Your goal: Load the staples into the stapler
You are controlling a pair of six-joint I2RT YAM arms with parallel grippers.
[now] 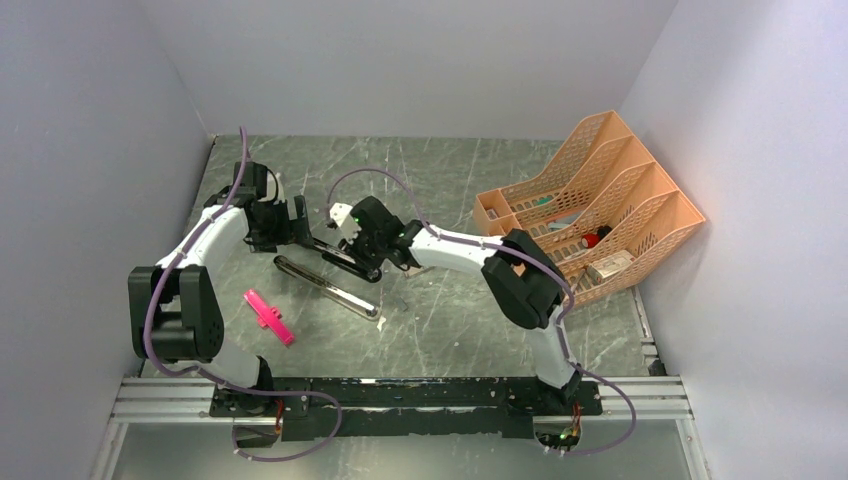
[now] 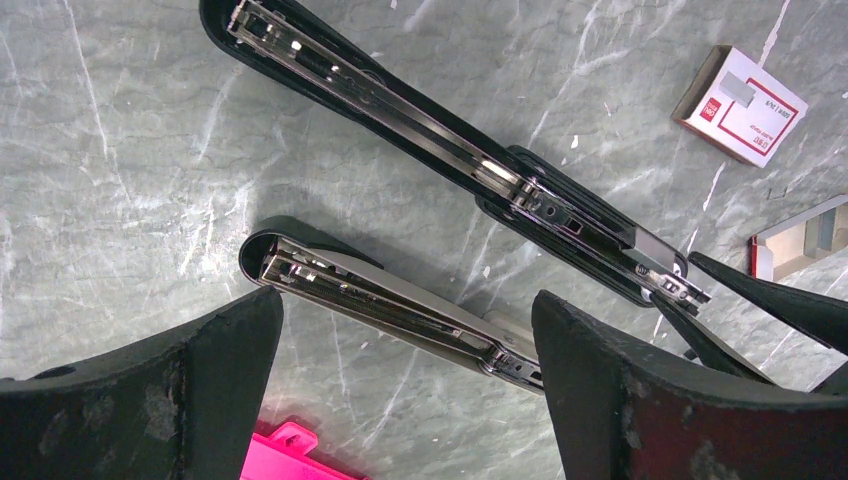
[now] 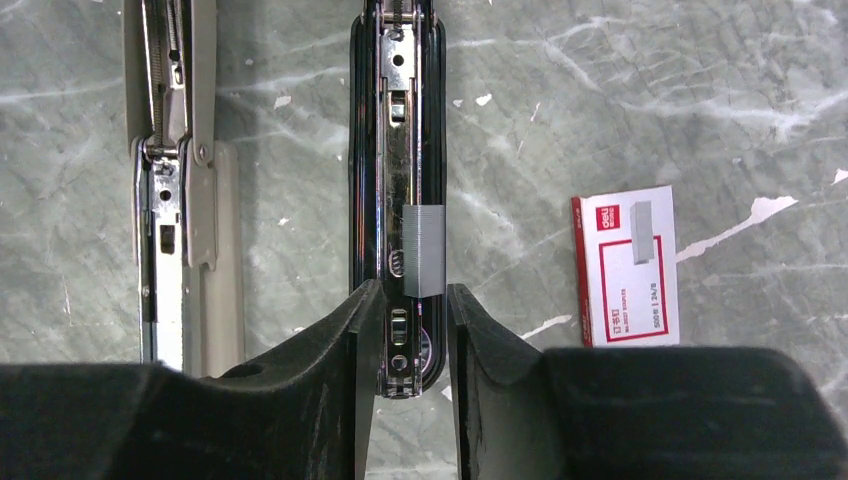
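The opened black stapler [image 3: 365, 180] runs lengthwise in the right wrist view, its lid swung back in the left wrist view. A grey staple strip [image 3: 424, 252] lies along the right side of its metal rail, overhanging the edge, not seated squarely in the channel. My right gripper is open at the stapler's end, one finger on either side of it, with the strip's near end just ahead of the gap. My left gripper stands wide open, nothing held; the second, grey-beige stapler [image 2: 400, 310] shows between its fingers from above.
A white and red staple box [image 3: 630, 268] and an opened box piece [image 2: 805, 240] lie beyond the black stapler. The pink object [image 1: 268, 317] is at the front left. An orange divided rack [image 1: 600, 220] fills the right side. The front middle is clear.
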